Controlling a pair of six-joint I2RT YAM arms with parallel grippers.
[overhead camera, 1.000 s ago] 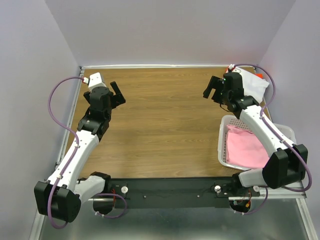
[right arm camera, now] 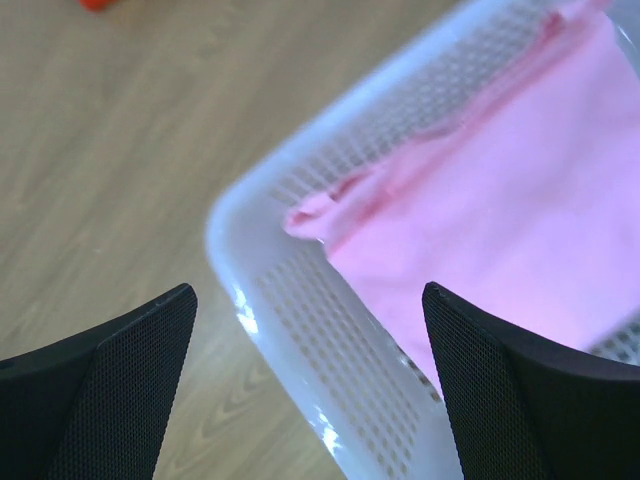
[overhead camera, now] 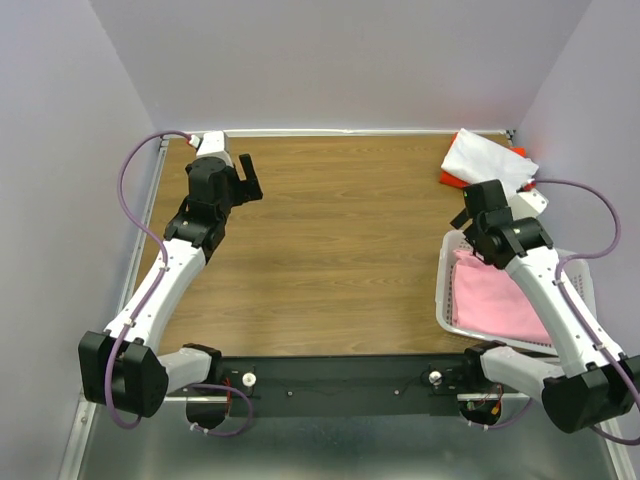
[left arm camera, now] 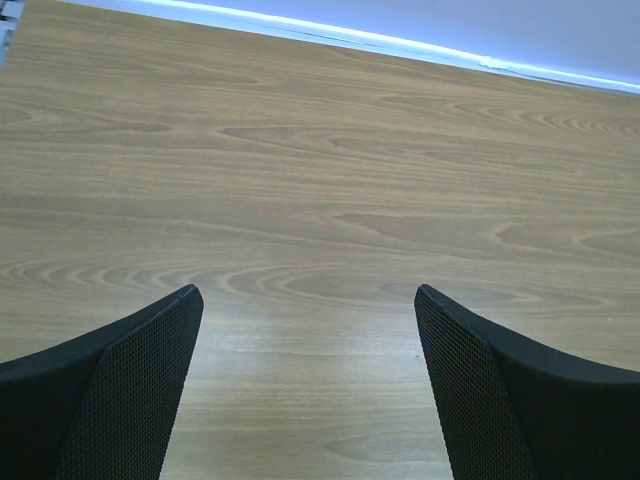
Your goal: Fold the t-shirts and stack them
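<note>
A pink t-shirt (overhead camera: 495, 305) lies in a white perforated basket (overhead camera: 444, 290) on the right of the table, and it fills much of the right wrist view (right arm camera: 500, 220). My right gripper (overhead camera: 463, 228) hangs open over the basket's back left part, fingers empty. Behind it, a folded white t-shirt (overhead camera: 480, 155) rests on red cloth (overhead camera: 450, 178) at the back right. My left gripper (overhead camera: 245, 170) is open above the bare wood at the back left, nothing between its fingers.
The middle and left of the table (overhead camera: 330, 250) are clear. Walls border the back and both sides. The basket sits along the right edge.
My right gripper has moved right and toward the front, from beside the white t-shirt to over the basket. My left gripper has shifted slightly right.
</note>
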